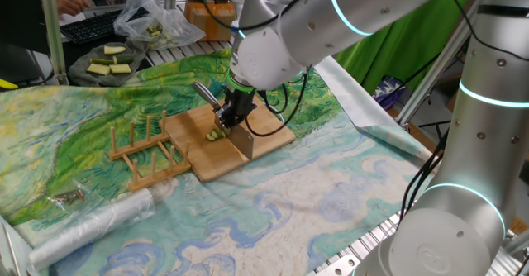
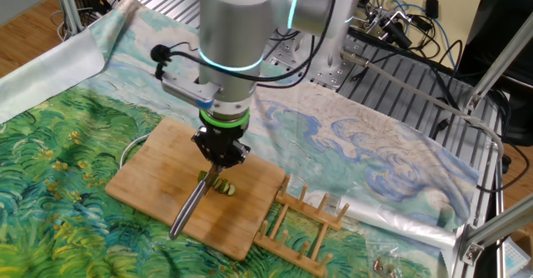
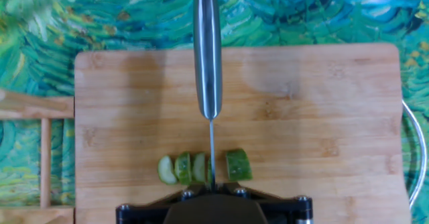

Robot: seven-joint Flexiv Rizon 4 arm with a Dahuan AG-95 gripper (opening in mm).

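Observation:
My gripper is shut on a knife (image 3: 208, 56), whose steel handle juts out past the fingers over the cutting board. In exterior view 1 the broad blade stands upright, its lower edge at or near the wooden board (image 1: 198, 156); contact with the wood cannot be made out. Cucumber slices (image 3: 182, 168) lie loosely in a row left of the blade in the wrist view, one of them close against it. To the blade's right sits a thicker cucumber piece (image 3: 238, 164). From exterior view 2, the slices (image 2: 223, 186) show just beside the knife.
A pegged wooden rack (image 1: 153, 162) adjoins the board. Near it lies a rolled clear plastic sheet (image 1: 91, 226). Behind, a dark bag with pale cut pieces (image 1: 109, 67) and an orange box (image 1: 208, 20) stand at the table's far side. Patterned cloth in front is clear.

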